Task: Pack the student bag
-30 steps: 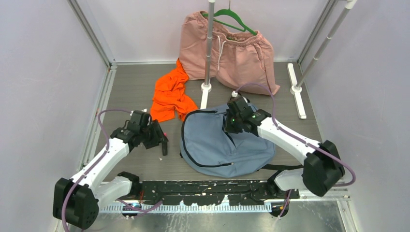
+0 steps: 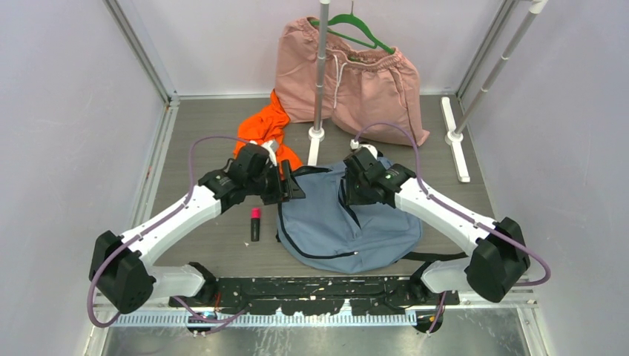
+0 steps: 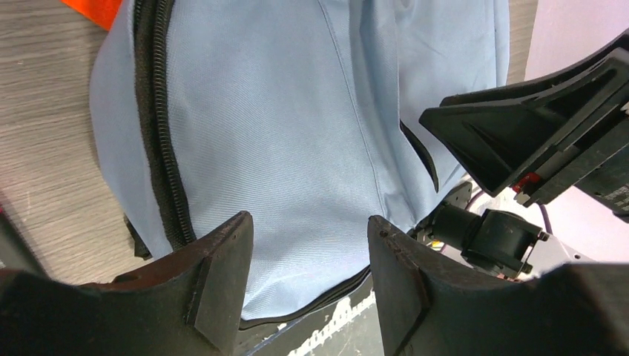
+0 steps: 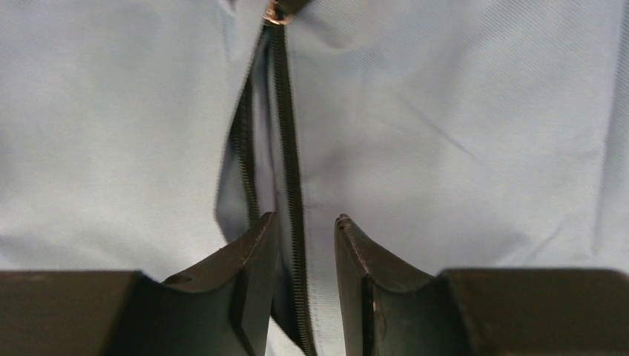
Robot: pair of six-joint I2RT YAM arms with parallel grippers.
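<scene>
The blue-grey bag (image 2: 319,222) lies flat on the floor, a black zipper along its left edge and another (image 4: 293,185) in its middle. My left gripper (image 2: 289,189) hangs over the bag's upper left, its fingers (image 3: 211,274) apart with nothing seen between them. My right gripper (image 2: 356,189) is above the middle zipper, fingers (image 4: 371,297) apart, a metal zipper pull (image 4: 277,16) ahead of them. A black marker with pink cap (image 2: 255,230) lies left of the bag.
An orange cloth (image 2: 259,126) lies behind my left arm. Pink drawstring shorts hang (image 2: 378,104) on a green hanger at the back among grey poles (image 2: 458,156). Floor is clear at the far left.
My left arm has swung right and back from beside the marker to over the bag. My right gripper has shifted slightly.
</scene>
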